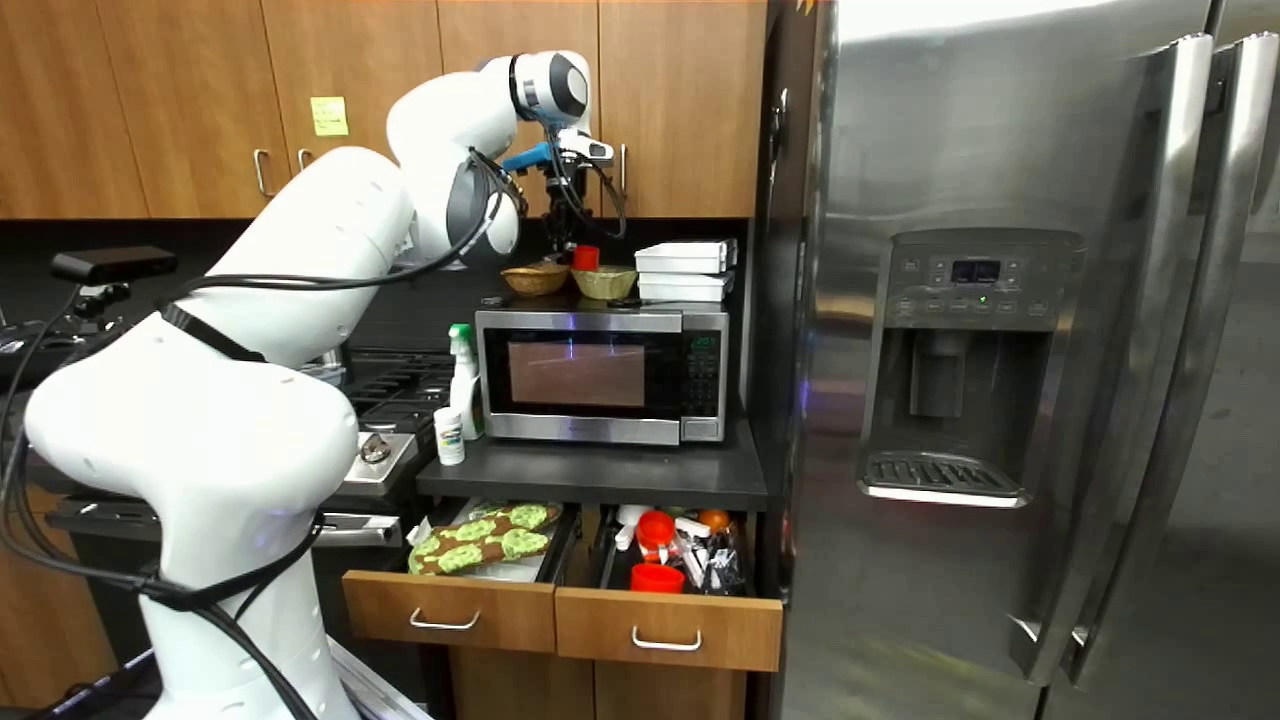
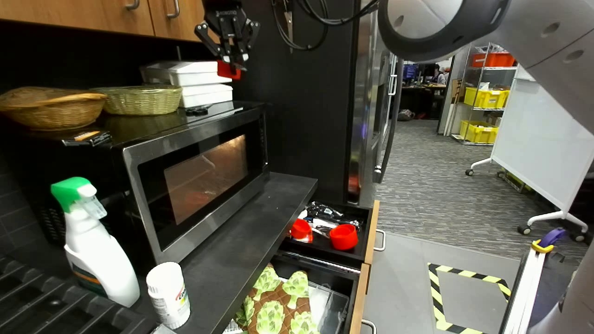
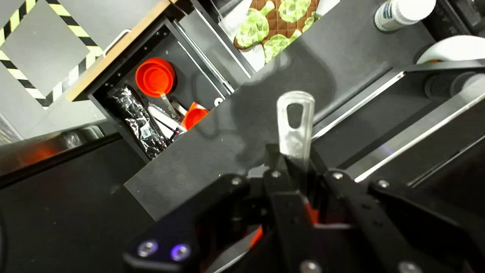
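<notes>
My gripper [image 2: 236, 59] is shut on the metal handle of a red measuring cup [image 2: 228, 70], high above the microwave's level. In the wrist view the handle's slotted end [image 3: 295, 129] sticks out past the fingertips, while the cup's bowl is mostly hidden behind the fingers. Exterior view 1 shows the red cup [image 1: 585, 258] below the gripper [image 1: 564, 234]. Two more red cups, one large [image 3: 155, 77] and one smaller [image 3: 195, 116], lie in the open right drawer [image 1: 669, 630].
Baskets [image 2: 142, 100] and stacked white containers [image 1: 684, 270] stand on the microwave [image 1: 600, 374]. Below, the open left drawer [image 1: 450, 618] holds a patterned oven mitt [image 1: 486, 540]. A spray bottle [image 2: 100, 245] and a white canister [image 2: 168, 295] occupy the counter's left end; its middle is clear.
</notes>
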